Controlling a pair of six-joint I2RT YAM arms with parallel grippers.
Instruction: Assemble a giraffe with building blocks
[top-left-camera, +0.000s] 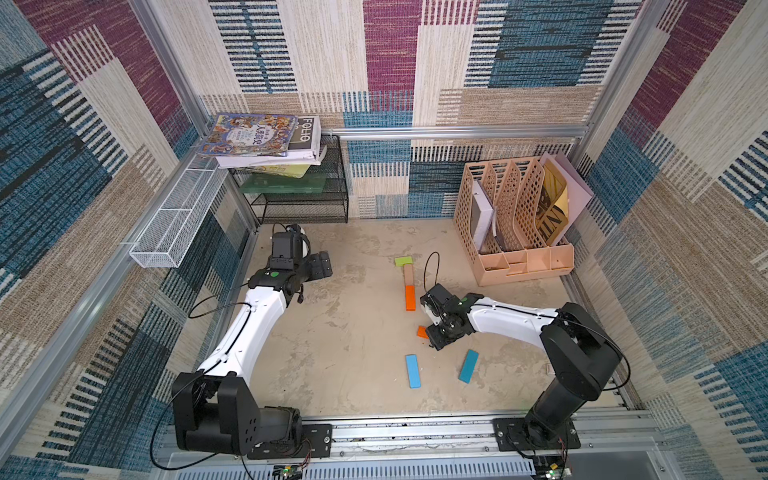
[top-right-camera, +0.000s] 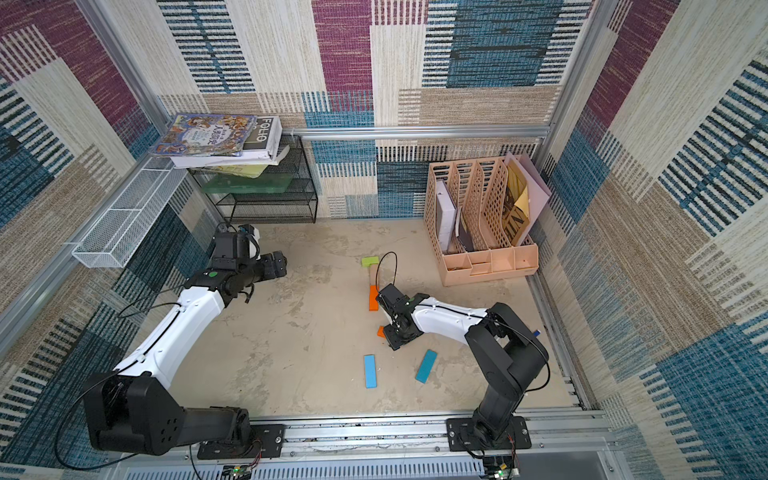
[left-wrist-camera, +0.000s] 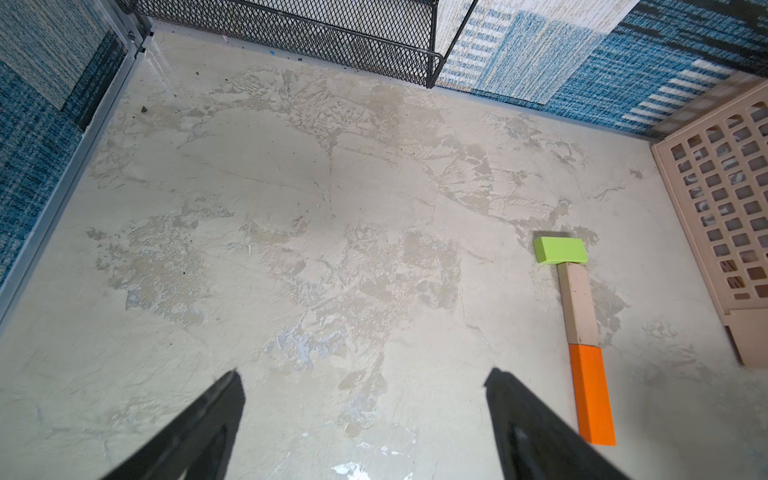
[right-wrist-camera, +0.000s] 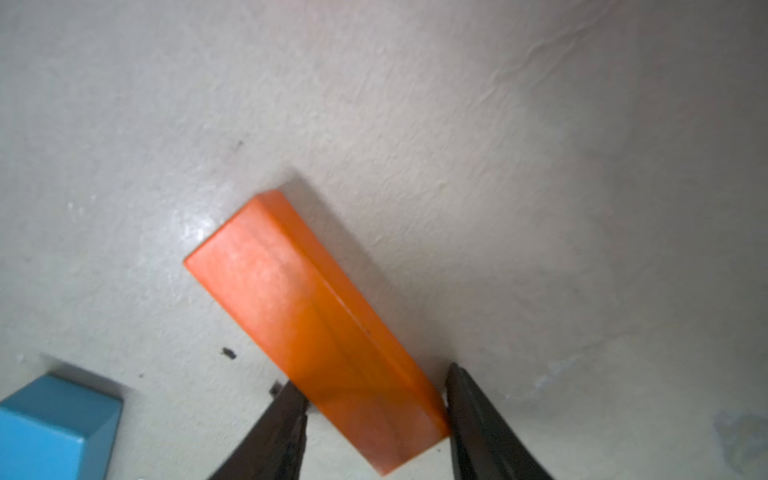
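My right gripper is shut on an orange block (right-wrist-camera: 312, 296) lying low over the table at centre right. Up-table from it a line of blocks lies flat: a green block (left-wrist-camera: 560, 249), a tan block (left-wrist-camera: 577, 302) and a second orange block (left-wrist-camera: 590, 393). A light blue block (top-left-camera: 413, 370) and a darker blue block (top-left-camera: 469, 365) lie nearer the front edge. My left gripper is open and empty, raised over the left side of the table.
A peach file organizer (top-left-camera: 524, 262) stands at the back right, a black wire rack (top-right-camera: 264, 208) with books at the back left, a white wire basket (top-left-camera: 160, 236) on the left wall. The left middle of the table (top-left-camera: 344, 328) is clear.
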